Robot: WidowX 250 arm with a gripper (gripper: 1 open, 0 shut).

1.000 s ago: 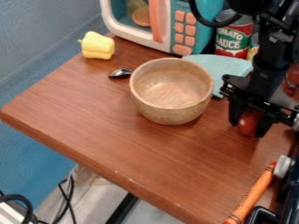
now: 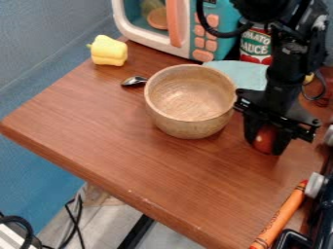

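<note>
My black gripper (image 2: 271,131) is low over the wooden table (image 2: 130,185), just right of a wooden bowl (image 2: 189,115). A round red object (image 2: 268,141) sits between and partly behind its fingers; whether the fingers are closed on it is hard to tell.
A yellow pepper (image 2: 108,52) and a small dark utensil (image 2: 132,82) lie at the back left. A toy microwave (image 2: 176,24), a red can (image 2: 256,47) and a light blue cloth are behind. An orange crayon-like stick (image 2: 279,219) lies front right. The left front is clear.
The gripper and the red object at it have shifted slightly left, toward the bowl, since a second ago.
</note>
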